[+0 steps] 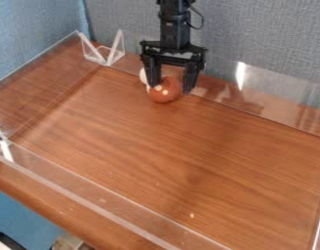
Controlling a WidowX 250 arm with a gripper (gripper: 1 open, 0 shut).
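Observation:
My black gripper (171,75) hangs at the back middle of the wooden tray, its two fingers apart and open, over a red ball (166,92) that sits on the floor of the tray. A paler object (144,76) shows just behind the left finger, partly hidden by it. Whether either finger touches the red ball is hard to tell at this size.
A white wire-like frame (104,54) stands in the back left corner. Clear low walls edge the wooden surface (176,176), whose middle and front are empty. Grey padded walls rise behind and to the left.

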